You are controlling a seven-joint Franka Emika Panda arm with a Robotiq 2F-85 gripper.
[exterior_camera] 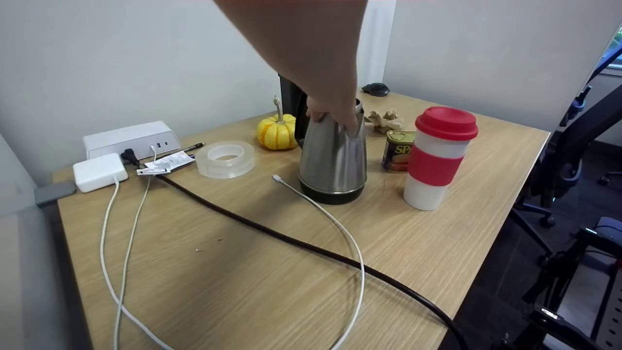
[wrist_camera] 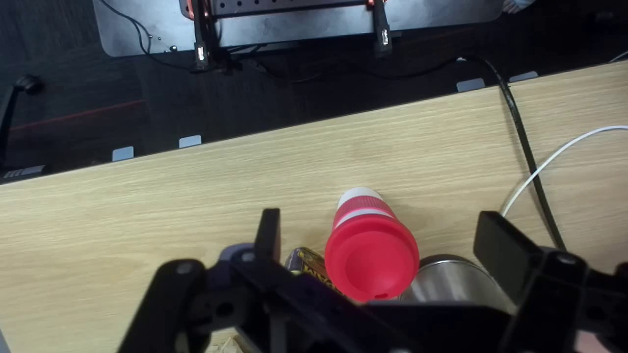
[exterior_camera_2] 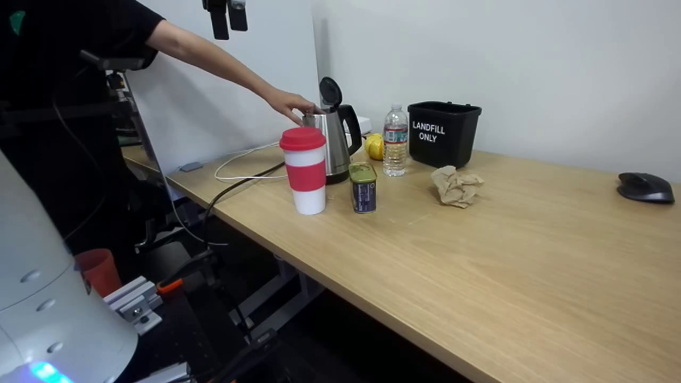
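My gripper is open above the table, its two black fingers wide apart. In the wrist view the red lid of a white and red cup (wrist_camera: pixel 372 259) appears between and below them, untouched. The same cup (exterior_camera_2: pixel 305 171) stands upright near the table's front edge. Up in the second exterior view, the gripper (exterior_camera_2: pixel 228 16) hangs well above the tabletop with nothing held. A steel kettle (exterior_camera: pixel 332 157) with its black lid (exterior_camera_2: pixel 330 91) raised stands behind the cup. A person's hand (exterior_camera_2: pixel 290 105) is at the kettle's rim; in the first exterior view, the arm covers the lid.
Beside the cup is a SPAM can (exterior_camera_2: pixel 364 188). Crumpled paper (exterior_camera_2: pixel 456 186), a water bottle (exterior_camera_2: pixel 395 143), a yellow pumpkin (exterior_camera: pixel 276 131) and a black bin (exterior_camera_2: pixel 442 134) stand farther back. A black cable (exterior_camera: pixel 262 228) crosses the table. The right side is largely clear (exterior_camera_2: pixel 542 268).
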